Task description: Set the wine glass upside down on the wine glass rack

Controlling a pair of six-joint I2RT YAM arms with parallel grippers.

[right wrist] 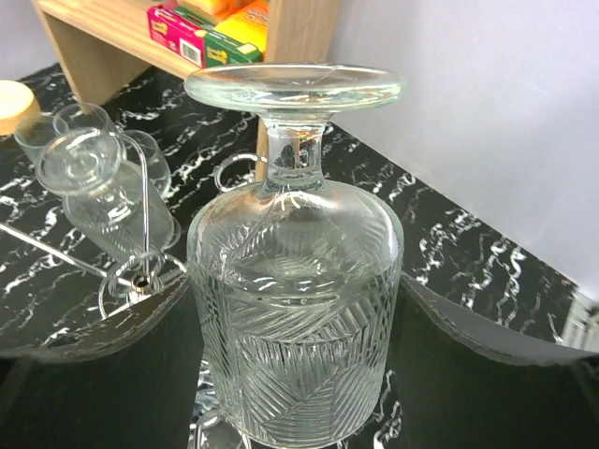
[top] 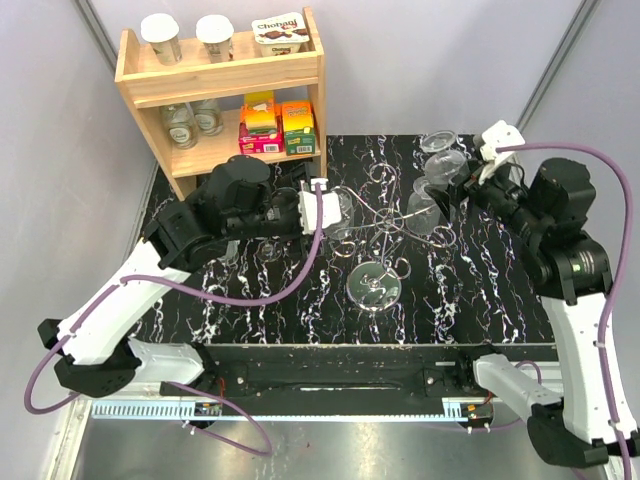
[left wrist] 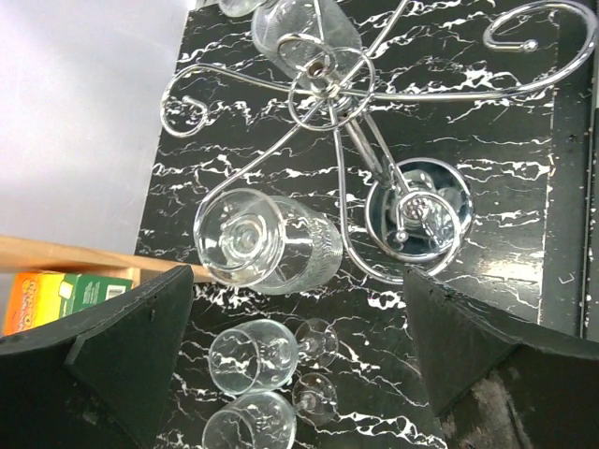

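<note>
Upside down, foot uppermost, a clear patterned wine glass (right wrist: 295, 318) sits between the fingers of my right gripper (top: 456, 190), which is shut on its bowl. In the top view that glass (top: 444, 165) is beyond the right back side of the chrome wine glass rack (top: 383, 226), held in the air. Two other glasses hang inverted on the rack, one at the left (left wrist: 241, 238) and one at the right (top: 424, 214). My left gripper stands open left of the rack, with nothing gripped; the left hanging glass shows beyond its fingers.
Upright glasses (left wrist: 251, 357) stand on the black marbled counter (top: 490, 290), left of the rack and partly under my left arm. A wooden shelf (top: 228, 82) with jars and boxes fills the back left. The counter's front right is clear.
</note>
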